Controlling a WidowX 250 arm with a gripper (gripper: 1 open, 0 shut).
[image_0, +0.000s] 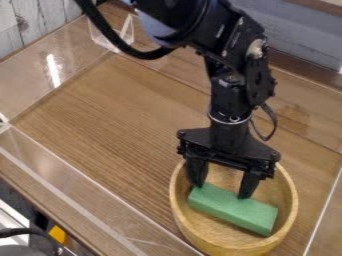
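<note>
A yellow round bowl (187, 225) sits at the front right of the wooden table, holding a green block (234, 208) that lies slanted on its bottom. My black gripper (223, 176) is open, its fingers pointing down over the back of the bowl, just above the block. Nothing shows held between the fingers.
The wooden table (94, 125) is clear to the left and behind, with clear edging along its sides. A small clear object stands at the far left back. A black cable lies at the lower left corner.
</note>
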